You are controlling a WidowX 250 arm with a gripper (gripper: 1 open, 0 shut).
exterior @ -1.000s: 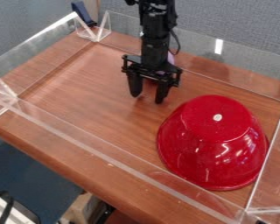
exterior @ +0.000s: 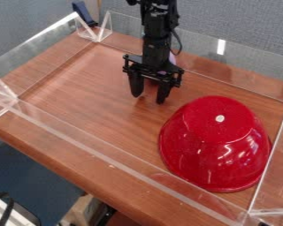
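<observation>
My black gripper hangs over the middle back of the wooden table, its two fingers pointing down and spread apart, low near the surface. A small pale purple item shows partly behind the arm, mostly hidden. A large red bowl sits upside down at the front right. Nothing lies between the fingers.
Clear plastic walls edge the wooden table. The left and centre of the surface are bare. A small blue object is at the back left corner, outside the open area.
</observation>
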